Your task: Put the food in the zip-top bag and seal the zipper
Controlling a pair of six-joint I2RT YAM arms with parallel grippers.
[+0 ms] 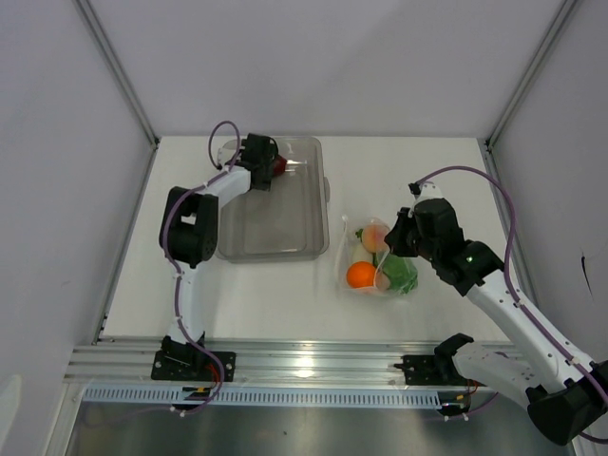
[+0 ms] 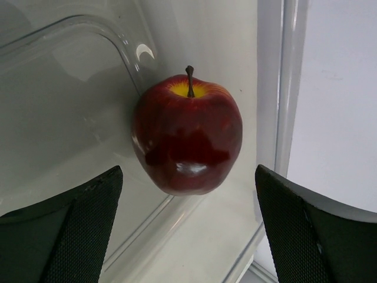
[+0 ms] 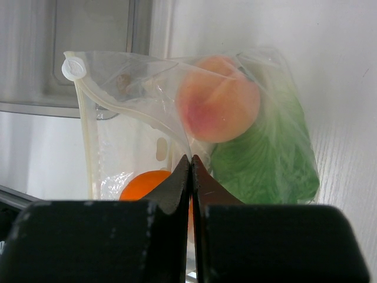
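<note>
A dark red apple [image 2: 188, 141] with a stem lies in the far part of the grey bin [image 1: 275, 237], against its wall. My left gripper is open above it, one finger to each side, not touching it. On the right of the table the clear zip top bag [image 3: 112, 97] stands with its mouth gaping. Inside show a peach [image 3: 218, 106], an orange [image 3: 144, 184], green leafy food [image 3: 265, 156] and a pale item, partly hidden. My right gripper is shut on the bag's thin rim, its fingertips pinching the film.
The bin's raised walls surround the apple, and it holds nothing else that I can see. White table [image 1: 285, 304] lies bare in front of the bin and at the back right. A metal rail [image 1: 304, 356] runs along the front edge.
</note>
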